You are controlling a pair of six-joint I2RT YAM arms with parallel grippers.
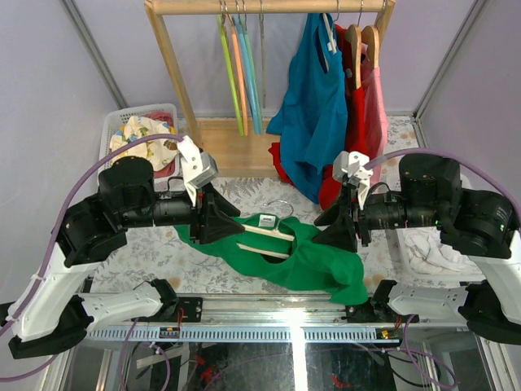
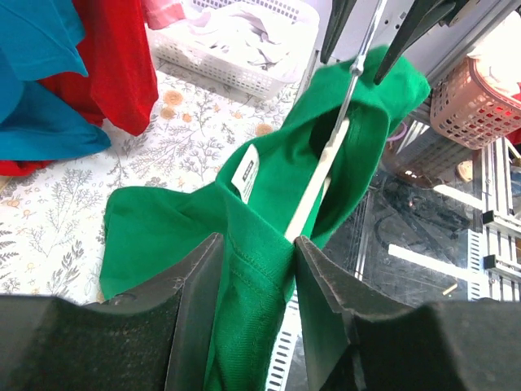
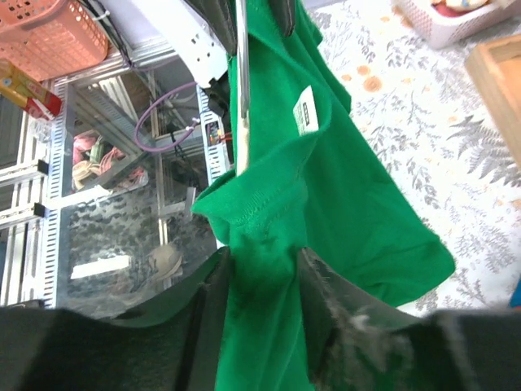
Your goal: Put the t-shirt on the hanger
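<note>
The green t-shirt (image 1: 317, 269) is held up between both arms, with the pale hanger (image 1: 264, 232) inside it and its wire hook rising at the neckline beside a white label (image 2: 245, 171). In the top view my left gripper (image 1: 224, 220) is at the shirt's left end; in its wrist view green fabric (image 2: 259, 326) lies between the fingers. My right gripper (image 1: 342, 228) is at the right end; in its wrist view fabric (image 3: 264, 285) likewise fills the space between the fingers. How tightly either gripper closes on the cloth is unclear.
Behind stands a wooden rack (image 1: 269, 6) with coloured hangers and blue, red and pink garments. Baskets of cloth sit at the left (image 1: 110, 151) and right (image 1: 407, 261). Patterned table surface shows around the shirt; a metal rail runs along the front edge.
</note>
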